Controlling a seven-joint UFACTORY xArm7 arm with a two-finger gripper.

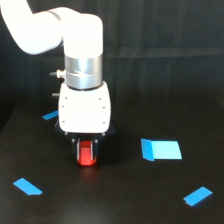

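Note:
A small red block [86, 154] stands on the dark table, left of the middle of the view. Directly over it is the white arm, its gripper [86, 148] pointing down with a dark finger close against each side of the block. The fingers look shut on the block, and no gap shows between fingers and red sides. The block's upper part is hidden by the hand. Its base touches the table.
Blue tape pieces lie flat on the table: one at front left [27, 187], one at front right [198, 196], and part of one behind the arm. A light-blue piece [165, 150] lies right of the gripper. The table between the gripper and the light-blue piece is clear.

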